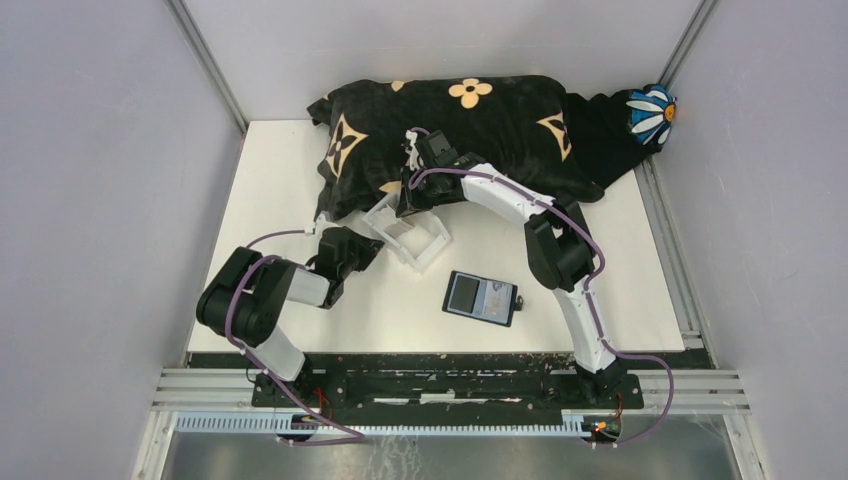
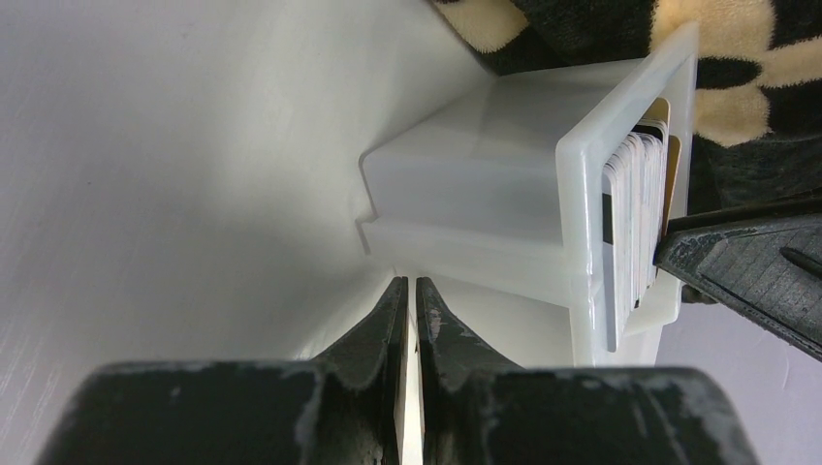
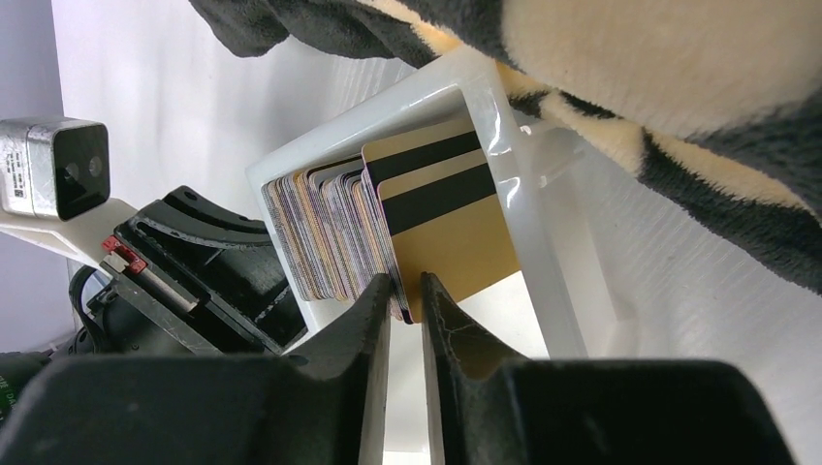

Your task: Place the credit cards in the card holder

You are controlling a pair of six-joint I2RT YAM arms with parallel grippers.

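In the top view, a white box (image 1: 433, 252) stands at the table's middle. Credit cards (image 3: 325, 232) are packed upright inside, and two gold cards with black stripes (image 3: 460, 232) lean at one end. My right gripper reaches into the box, its fingers apart by a narrow gap over the edge of the front gold card. At the box's left side, my left gripper is closed to a slit, seemingly on the lower edge; the grip itself is hard to see. A flat dark card holder (image 1: 480, 298) lies on the table to the right.
Behind the box, a dark patterned cloth (image 1: 440, 115) is heaped along the back, touching or close to the box. More black cloth with a blue-and-white flower (image 1: 652, 115) lies at the back right. Front left and right table areas are bare.
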